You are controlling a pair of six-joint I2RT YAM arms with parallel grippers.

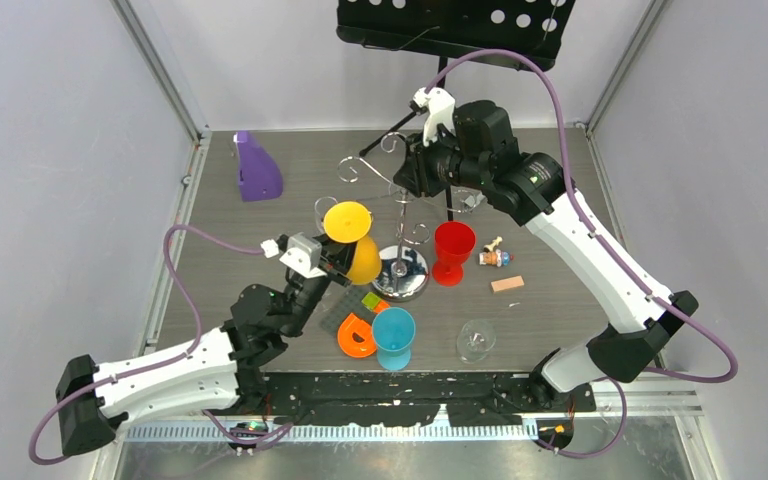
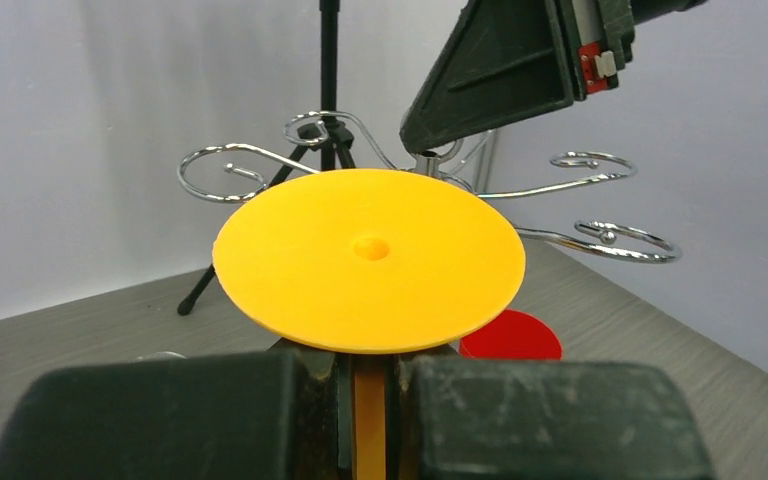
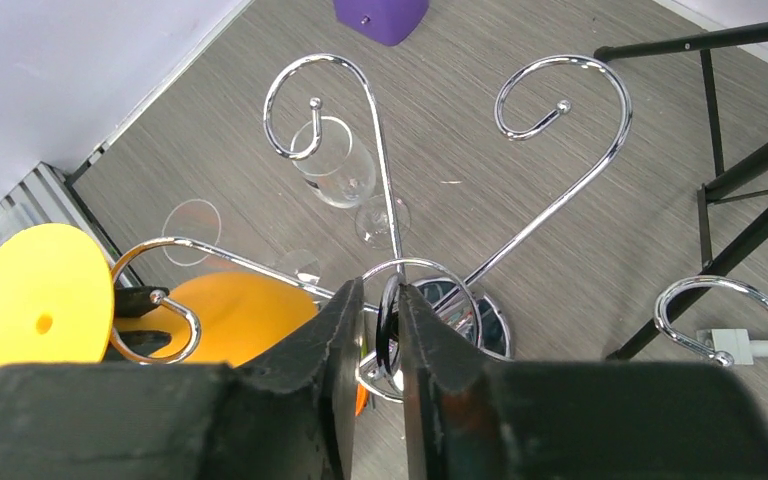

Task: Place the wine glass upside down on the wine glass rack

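Note:
My left gripper [image 1: 338, 262] is shut on the stem of a yellow wine glass [image 1: 365, 262], held upside down with its round foot [image 2: 310, 270] on top. A silver wire rack [image 1: 403, 215] with curled arms stands on a round chrome base [image 1: 415, 280] in the middle of the table. In the right wrist view, the yellow foot [image 3: 20, 300] is beside one curled arm, and the bowl lies below that arm. My right gripper is at the top of the rack's post, its fingers slightly apart on either side of the small top loop [image 3: 425, 265].
Red [image 1: 454, 245] and blue [image 1: 393, 330] goblets stand near the rack, with a clear glass [image 1: 476, 340] at the front right. Toy pieces lie around them. Behind are a purple object [image 1: 257, 170] and a black stand [image 1: 460, 25].

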